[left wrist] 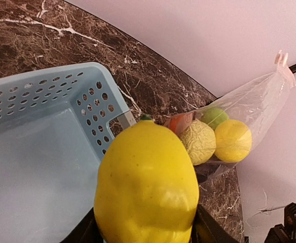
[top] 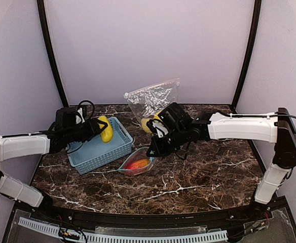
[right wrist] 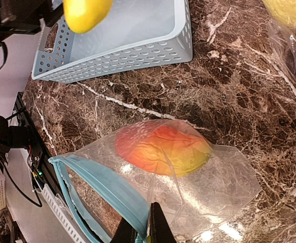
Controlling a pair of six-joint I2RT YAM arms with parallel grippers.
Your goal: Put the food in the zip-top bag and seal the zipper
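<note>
A yellow food piece (left wrist: pixel 147 187) with a green tip is gripped by my left gripper (top: pixel 98 127), which is shut on it above the blue basket (top: pixel 100 161). On the table lies a clear zip top bag (right wrist: pixel 229 177) with a blue zipper edge (right wrist: pixel 102 185); its mouth gapes toward the left. Inside that bag rests a red-and-yellow food piece (right wrist: pixel 163 149). My right gripper is shut on the bag's edge at one end of the blue zipper. The basket looks empty in the part that shows.
Behind my right arm stands another clear bag (left wrist: pixel 262 101) holding several round food pieces, such as a yellow one (left wrist: pixel 233 140) and a green one (left wrist: pixel 215 117). The marble table (top: pixel 178 195) is clear at the front.
</note>
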